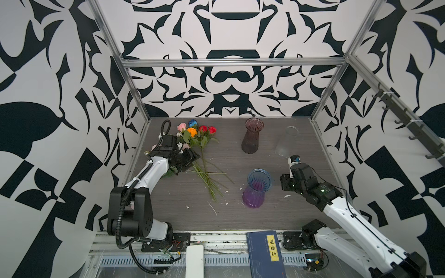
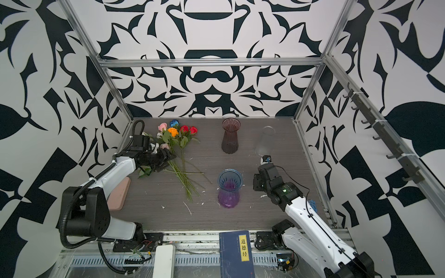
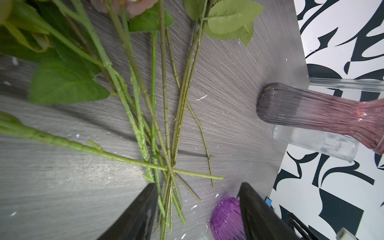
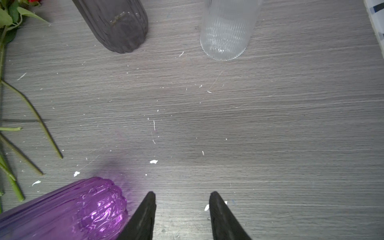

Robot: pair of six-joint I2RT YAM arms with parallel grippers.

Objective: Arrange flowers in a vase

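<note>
Loose flowers lie at the table's left: blooms in pink, blue, orange and red [image 1: 192, 132], with bare green stems [image 1: 207, 182] fanned toward the front. My left gripper stands open just above the stems, its fingers apart and holding nothing. A blue-and-purple vase [image 1: 253, 195] stands upright at the front middle. Behind it are a dark reddish vase [image 1: 250, 141] and a clear glass one [image 1: 288, 141]. To the right of the purple vase is my right gripper, its fingertips apart with only tabletop between them; the purple vase body [image 4: 88, 212] shows at its left.
A pinkish flat object [image 2: 119, 193] lies at the left edge by the left arm. At the front, outside the table, are a dark blue book [image 1: 265, 254] and a white box [image 1: 194, 260]. White scraps dot the bare tabletop [image 4: 248, 132].
</note>
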